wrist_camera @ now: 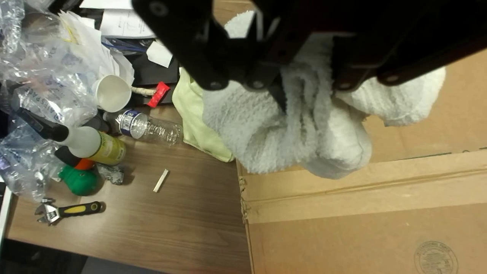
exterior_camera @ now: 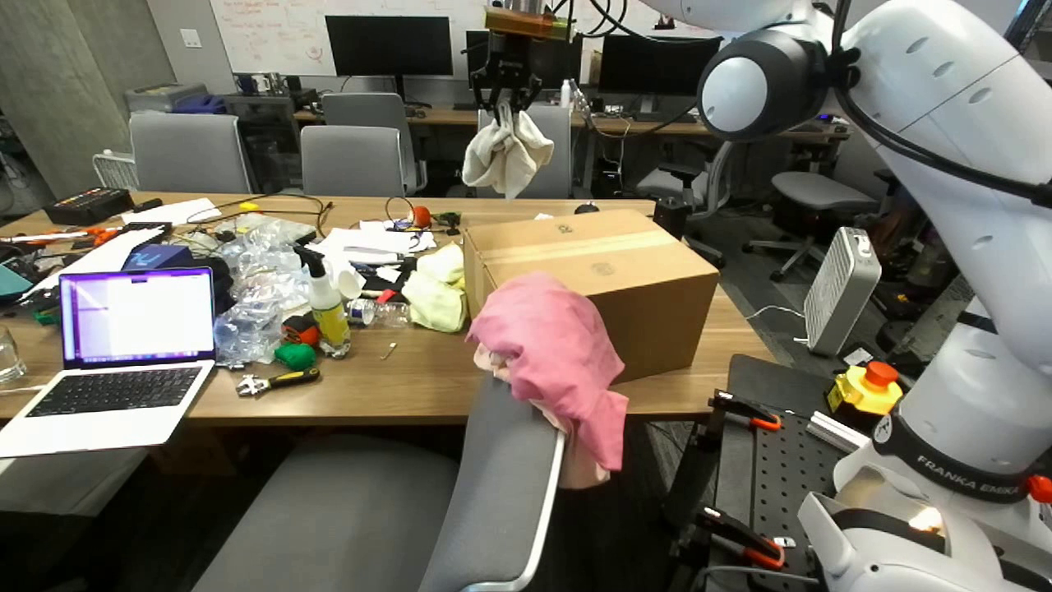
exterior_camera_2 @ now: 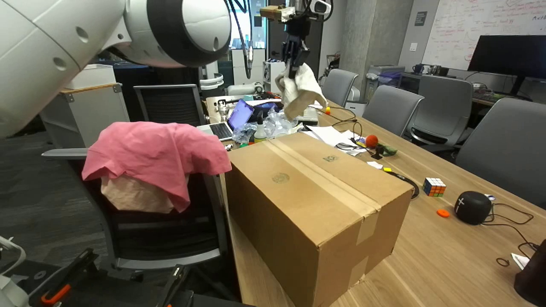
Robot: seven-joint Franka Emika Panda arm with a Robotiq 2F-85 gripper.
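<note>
A white terry cloth (exterior_camera: 508,158) hangs bunched in the air from my gripper (exterior_camera: 505,104), which is shut on its upper part. In exterior view 2 the cloth (exterior_camera_2: 300,92) dangles above the far end of the cardboard box (exterior_camera_2: 307,184), clear of its top. From the wrist, folds of the cloth (wrist_camera: 319,137) fill the space under the dark fingers and cover part of the box (wrist_camera: 365,237) below. The gripper pinches a fold there, and the cloth hides much of the fingertips.
A pink cloth (exterior_camera: 557,345) drapes over the chair back in front of the box. Left of the box lie a yellow-green cloth (exterior_camera: 439,291), a spray bottle (exterior_camera: 328,306), a wrench (exterior_camera: 278,381) and a laptop (exterior_camera: 118,395). A Rubik's cube, a black speaker and cables lie on the table (exterior_camera_2: 409,245) right of the box in exterior view 2.
</note>
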